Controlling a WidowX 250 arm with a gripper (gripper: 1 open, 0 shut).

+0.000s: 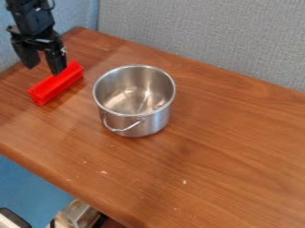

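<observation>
My black gripper point(43, 61) hangs at the upper left of the camera view, its fingers apart and open, just above and behind a red bar-shaped block point(55, 84) lying on the wooden table point(220, 160). A steel pot point(135, 114) with a wire handle stands to the right of the block, empty as far as its inside shows.
Grey padded walls point(202, 36) border the table at the back. The right and front of the table are clear. A metal fitting point(74, 216) sits beyond the near-left edge.
</observation>
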